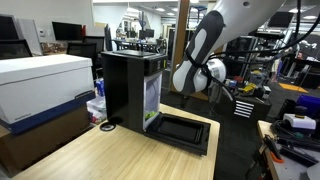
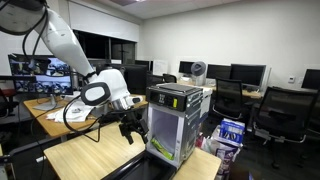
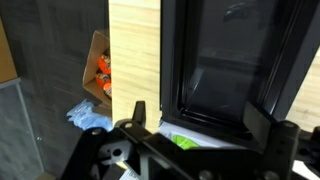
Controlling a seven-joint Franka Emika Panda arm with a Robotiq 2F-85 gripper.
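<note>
My gripper stands open in the wrist view, its two dark fingers spread apart with nothing held between them. Beneath it lies the lowered black door [image 3: 228,60] of an oven-like appliance, flat on the table. In exterior view 1 the black appliance [image 1: 125,90] stands upright, its opening facing the door. A green item [image 2: 167,154] sits low inside the opening; a bit of green also shows near the wrist view's bottom edge. From exterior view 2, the gripper [image 2: 130,133] hangs above the table beside the door, apart from the appliance.
White storage boxes [image 1: 45,95] stand left of the appliance. A black ring-shaped object [image 1: 107,126] lies on the wooden table [image 1: 150,160], whose front is largely clear. Off the table edge, a cardboard box [image 3: 97,70] holds orange items.
</note>
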